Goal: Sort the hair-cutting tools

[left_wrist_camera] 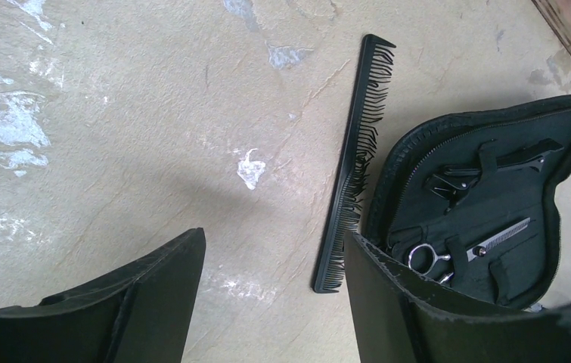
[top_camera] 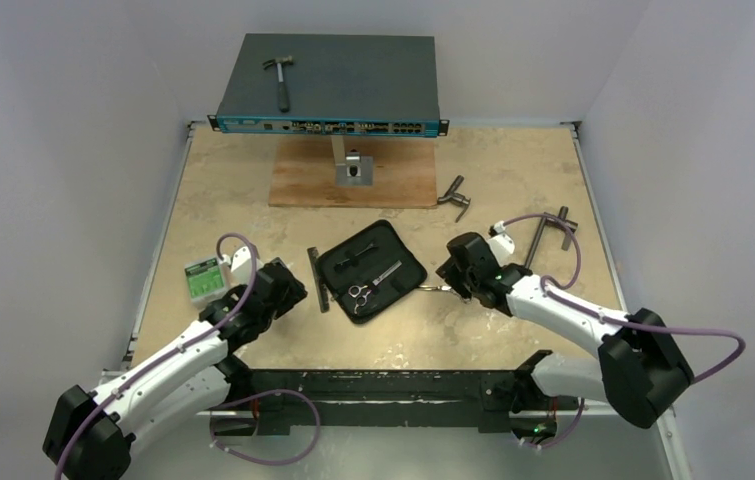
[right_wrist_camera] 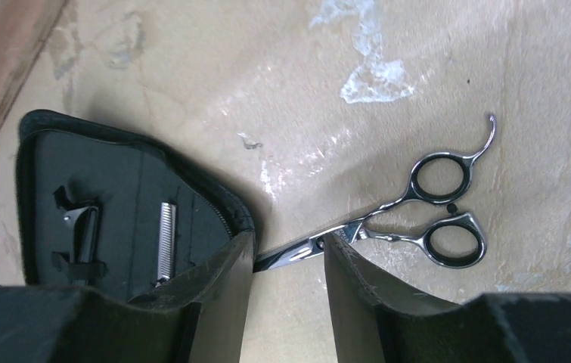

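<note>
The open black case (top_camera: 385,236) lies mid-table, holding thinning scissors (left_wrist_camera: 486,248) and a black razor-like tool (left_wrist_camera: 486,170) under straps. Left of it, a black comb (left_wrist_camera: 350,162) rests on the table. A second pair of scissors (right_wrist_camera: 358,231) lies right of the case, blade tips at the case's edge, finger rings pointing away. My left gripper is part open above the table left of the comb, nothing between its fingers. Over the scissors' blades stands my right gripper, also part open; the scissors run below its fingertips, not gripped.
A wooden base (top_camera: 393,170) carries a rack unit (top_camera: 343,85) with a hammer (top_camera: 282,85) on top. Metal tools (top_camera: 455,198) lie behind the right arm. A box with green contents (top_camera: 206,280) sits at far left. Front middle table is bare.
</note>
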